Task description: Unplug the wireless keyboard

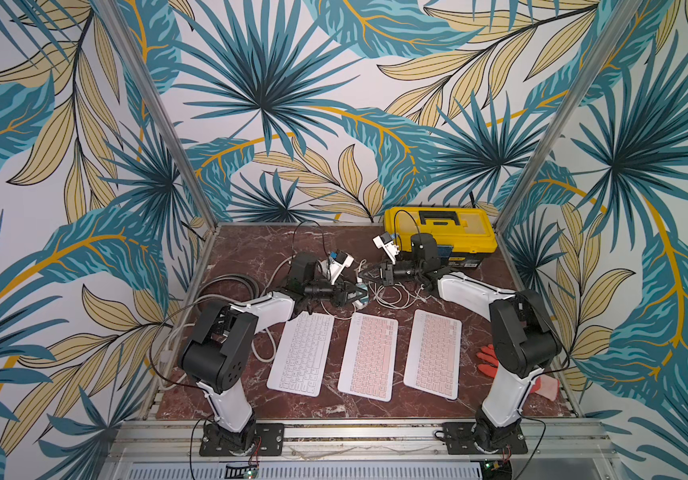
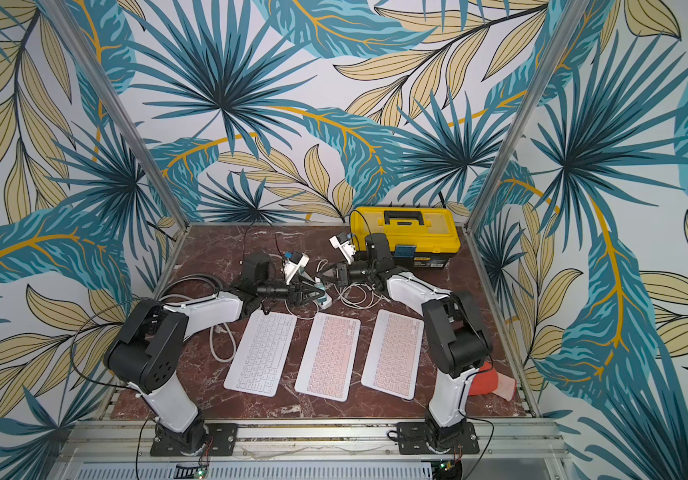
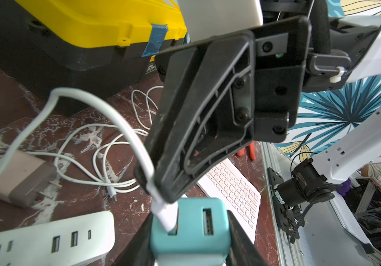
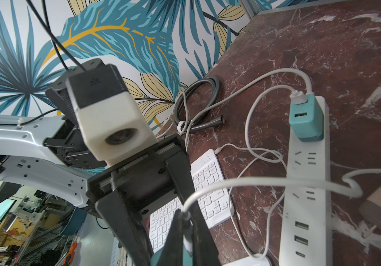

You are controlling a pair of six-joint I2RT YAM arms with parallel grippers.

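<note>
My left gripper is shut on a teal USB adapter (image 3: 208,208), lifted above the table. My right gripper is shut at the white plug (image 3: 166,212) of a cable in that adapter's top, seen close in both wrist views. A second teal adapter (image 4: 305,117) with a cable sits on the power strip (image 4: 305,190). Three keyboards (image 1: 300,352) lie along the front, one white and two pinkish, below both grippers.
A yellow toolbox (image 2: 403,232) stands at the back right. A grey charger (image 3: 17,177), loose cables (image 2: 359,296) and a coiled hose lie around the strip. Red gloves (image 1: 487,360) lie at the right.
</note>
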